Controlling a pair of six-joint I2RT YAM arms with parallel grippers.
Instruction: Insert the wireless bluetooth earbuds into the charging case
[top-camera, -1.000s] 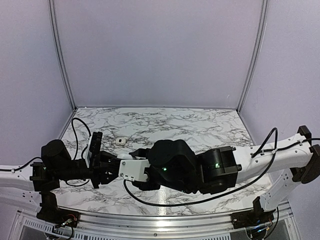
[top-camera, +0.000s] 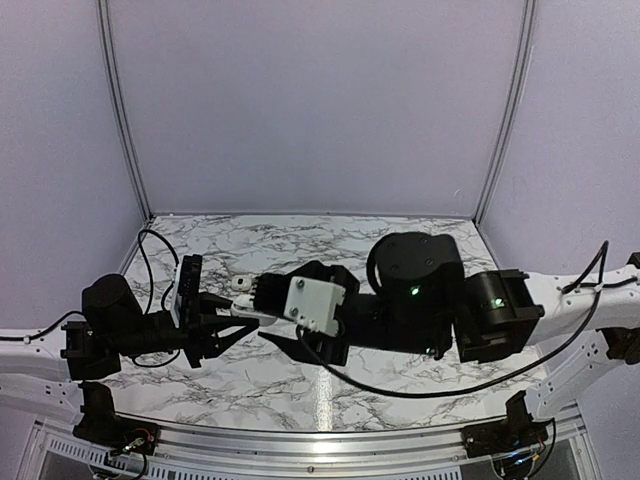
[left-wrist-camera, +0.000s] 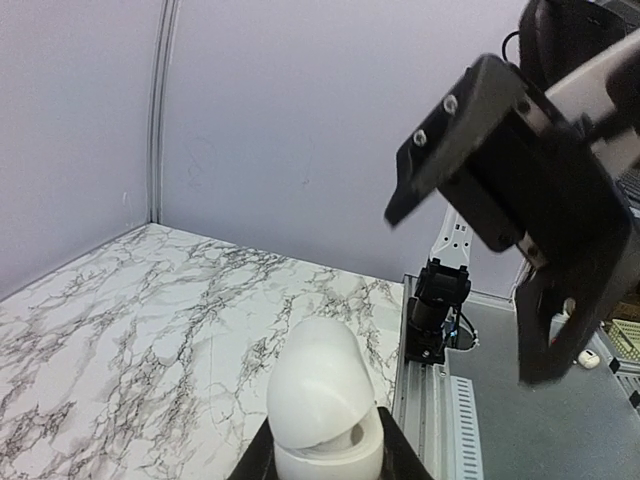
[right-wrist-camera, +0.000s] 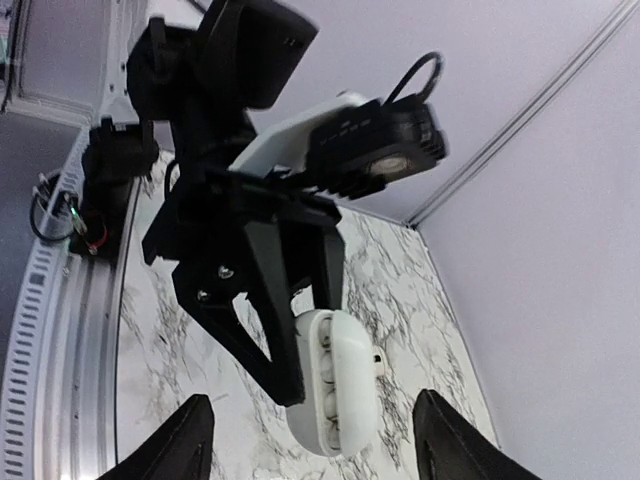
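Note:
My left gripper (top-camera: 247, 317) is shut on the white charging case (left-wrist-camera: 325, 385), holding it above the table. In the right wrist view the case (right-wrist-camera: 350, 385) stands with its lid parted from its base, and a row of wells shows in the gap. Whether an earbud sits in it I cannot tell. Facing the case, my right gripper is open, its dark fingers (right-wrist-camera: 185, 440) to either side of it in that view, nothing visible between them. From the left wrist view, that same gripper hangs to the right of the case.
A small pale object (top-camera: 241, 283) lies on the marbled table (top-camera: 330, 245), just behind the grippers. The far part of the table is clear. Walls (top-camera: 320, 110) enclose the back and sides, and a metal rail (top-camera: 310, 447) runs along the front.
My right gripper was close against the case; it has drawn back to the right and turned, with its fingers now spread. The left gripper and case have stayed nearly in place.

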